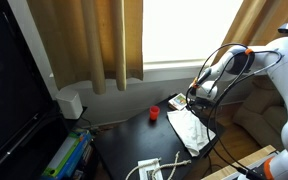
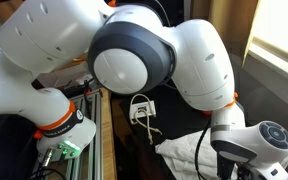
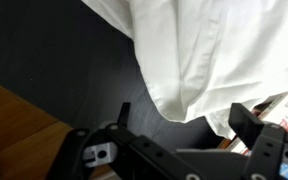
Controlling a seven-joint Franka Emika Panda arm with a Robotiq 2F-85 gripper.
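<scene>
A white cloth [image 1: 189,132] lies spread on the black table, and its folds fill much of the upper part of the wrist view. My gripper is open above the table, and a corner of the cloth [image 3: 179,85] reaches towards the gap between its fingers. No hold on the cloth shows. In exterior view 1 the gripper [image 1: 193,102] is small and dark at the cloth's far end. Exterior view 2 shows the cloth [image 2: 187,155] partly behind the arm, with the fingertips hard to make out.
A red cup [image 1: 154,113] stands left of the cloth, with a printed card or booklet [image 1: 178,101] behind it. A white box-like item [image 1: 149,170] and a pale cord [image 1: 174,165] lie at the near edge. The table's left-middle is clear.
</scene>
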